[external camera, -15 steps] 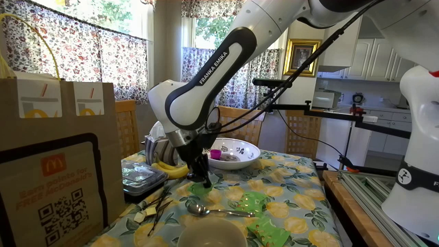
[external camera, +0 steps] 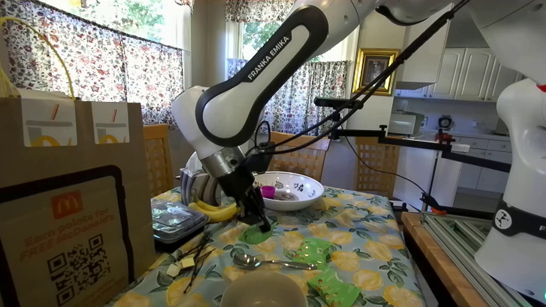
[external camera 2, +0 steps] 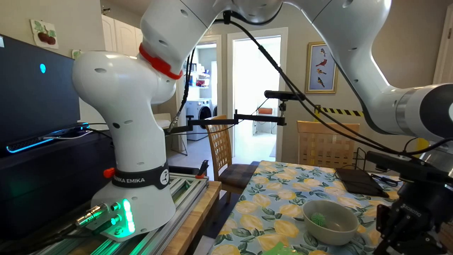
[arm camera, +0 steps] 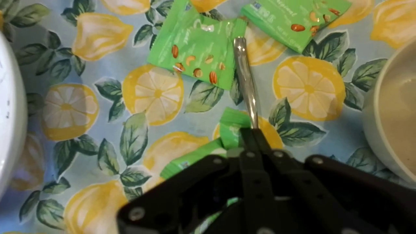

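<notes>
A green snack packet (arm camera: pixel 234 124) shows at my gripper's fingertips in the wrist view, creased and partly hidden behind the fingers. My gripper is shut, with the packet's thin wrapper apparently pinched between its tips. From the side, the gripper (external camera: pixel 266 227) points down beside this packet (external camera: pixel 254 235), low over the table. Two more green packets (external camera: pixel 313 250) (external camera: pixel 333 286) lie flat toward the robot's side. A metal spoon (external camera: pixel 276 263) rests near them; in the wrist view its handle (arm camera: pixel 245 78) runs up from the fingertips.
A beige bowl (external camera 2: pixel 331 223) holding a green ball (external camera 2: pixel 318 219) stands at the near edge. Behind the gripper is a large white bowl (external camera: pixel 302 202) with a pink cup (external camera: pixel 267 192). Bananas (external camera: pixel 217 212), a plastic box (external camera: pixel 176 225) and a tall paper bag (external camera: pixel 71 204) crowd the left.
The gripper has shifted slightly right and up in exterior view 1, and the green packet at its tips has shifted right with it. Spoon, bowls and the other packets have stayed put.
</notes>
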